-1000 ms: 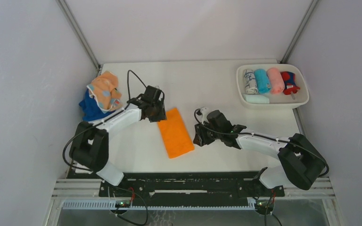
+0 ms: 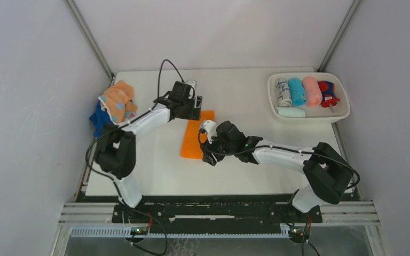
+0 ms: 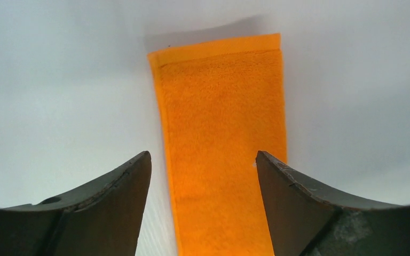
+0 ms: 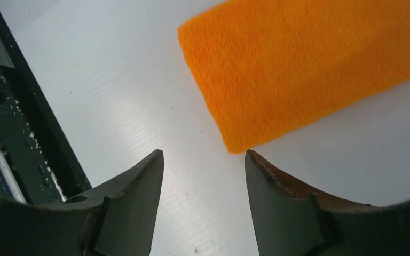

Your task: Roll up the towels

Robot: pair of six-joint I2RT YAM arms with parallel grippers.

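A folded orange towel lies flat as a long strip in the middle of the table. Over its far end hangs my left gripper. The left wrist view shows the left fingers apart, with the towel's far edge beyond them and nothing gripped. My right gripper is above the towel's near right side and covers part of it from the top. In the right wrist view a towel corner lies ahead of the parted right fingers, with bare table between them.
A white bin at the back right holds several rolled towels. Crumpled towels, orange-patterned and blue, are heaped at the left edge. The table's front and back middle are clear.
The orange towel has turned straighter and shifted away from the front, along with the left gripper's movement back and right. Since about a second ago, my right gripper has moved left over the towel.
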